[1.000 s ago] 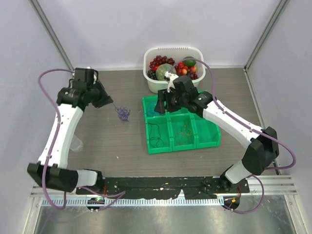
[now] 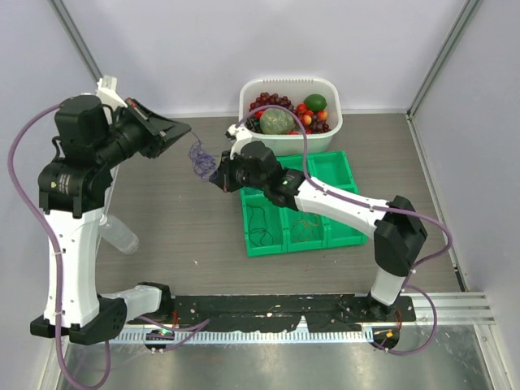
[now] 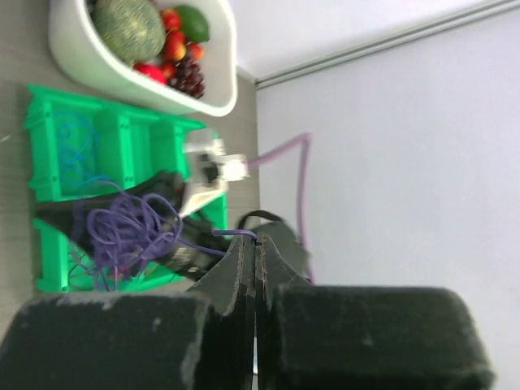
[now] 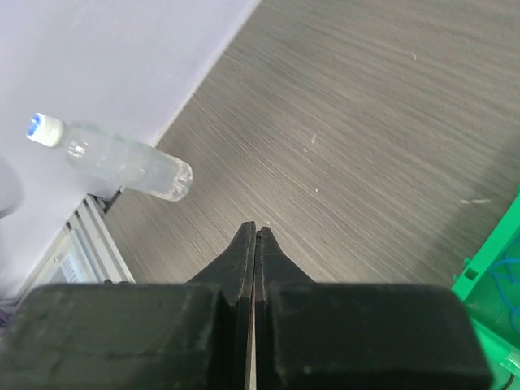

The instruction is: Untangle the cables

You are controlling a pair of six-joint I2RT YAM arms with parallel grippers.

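Observation:
A tangled purple cable (image 2: pixel 201 160) hangs in the air between my two grippers. My left gripper (image 2: pixel 188 127) is shut on one end of it; in the left wrist view a short strand crosses the fingertips, and the bundle (image 3: pixel 134 231) dangles to their left, in front of the right arm. The right gripper (image 2: pixel 216 180) is right beside the bundle in the top view. Its tips (image 4: pixel 254 231) meet in the right wrist view, with nothing between them and no purple cable in sight there.
A green divided box (image 2: pixel 284 248) holds a dark cable, a blue cable (image 4: pixel 509 280) and an orange one (image 2: pixel 306 227) in its compartments. Behind it stands a white basket (image 2: pixel 280 143) of fruit. A clear bottle (image 4: pixel 126 161) lies by the left wall. Bare table shows left of the box.
The right gripper has moved left from over the green box to the purple bundle, and its fingers have come together. My left arm has shifted left and up in the top view, still carrying the cable.

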